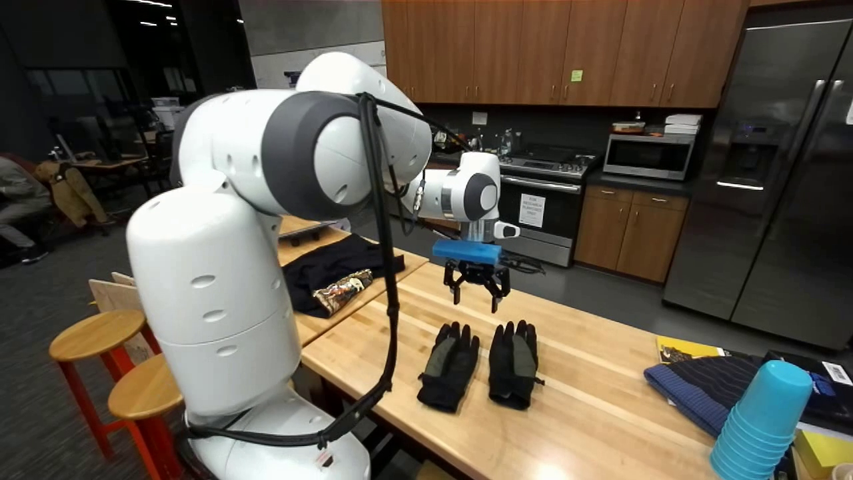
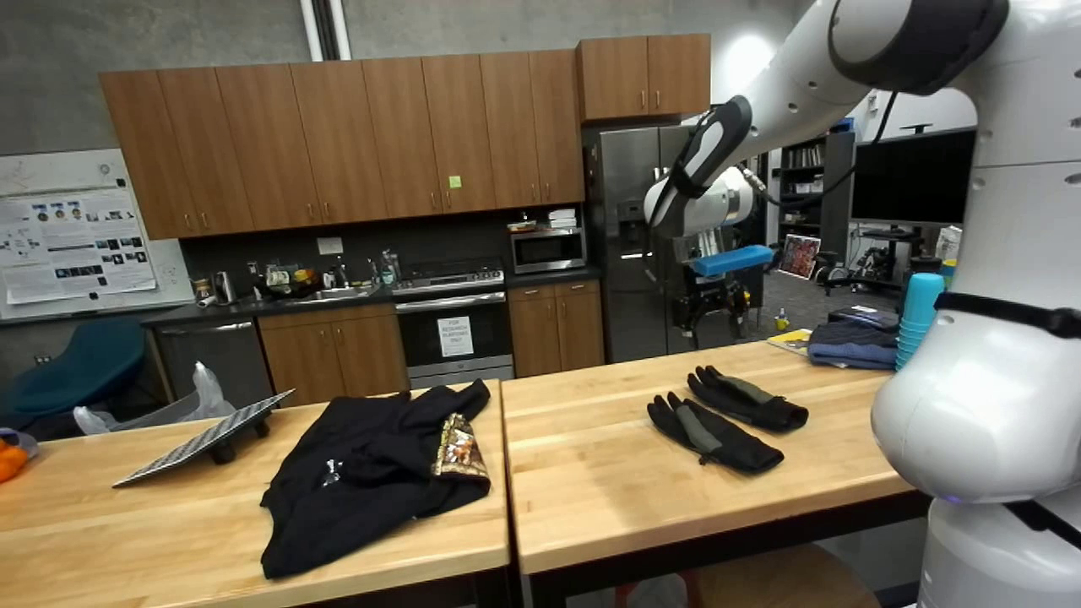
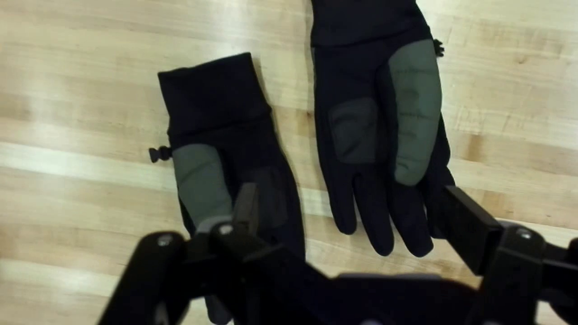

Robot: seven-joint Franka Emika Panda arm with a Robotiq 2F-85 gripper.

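Two black gloves with grey-green thumbs lie palm up, side by side and a little apart, on the wooden table. In exterior view 1 one glove (image 1: 453, 369) is at the left and the other glove (image 1: 512, 367) at the right, fingers pointing away from that camera. Above and beyond their fingertips hangs my gripper (image 1: 476, 305), open and empty, under a blue block (image 1: 468, 252). From the wrist, one glove (image 3: 216, 103) is partly hidden behind a finger of the gripper, while the other glove (image 3: 352, 81) shows nearly whole.
A black garment (image 2: 380, 471) lies on the adjoining table. Stacked blue cups (image 1: 756, 424) and a dark knit hat (image 1: 704, 388) stand at the table's far right end. Bare wood surrounds the gloves. A seam (image 2: 508, 476) separates the two tables.
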